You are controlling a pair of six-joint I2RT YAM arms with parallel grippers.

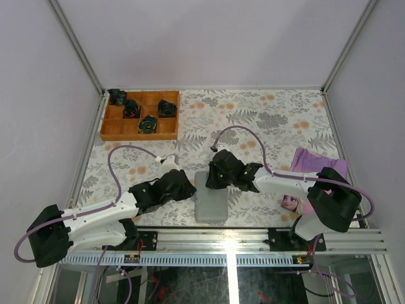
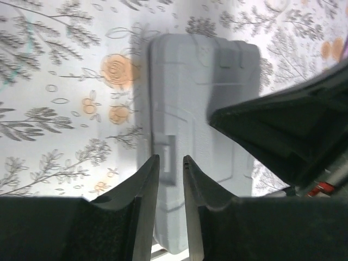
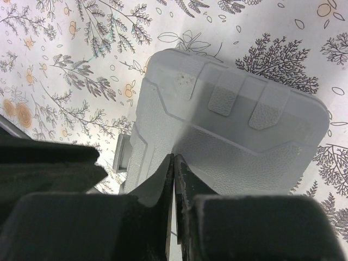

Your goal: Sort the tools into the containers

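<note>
A grey plastic case lies flat at the front middle of the table, its latch on the left side. My left gripper is just left of the case, its tips low by the latch side with a small gap between them. My right gripper rests on the case's top, fingertips together; whether anything is held between them is hidden. The right gripper's dark body covers part of the case in the left wrist view.
An orange compartment tray with several dark bundles stands at the back left. A purple bag with a printed face lies at the right edge. The back middle and right are clear.
</note>
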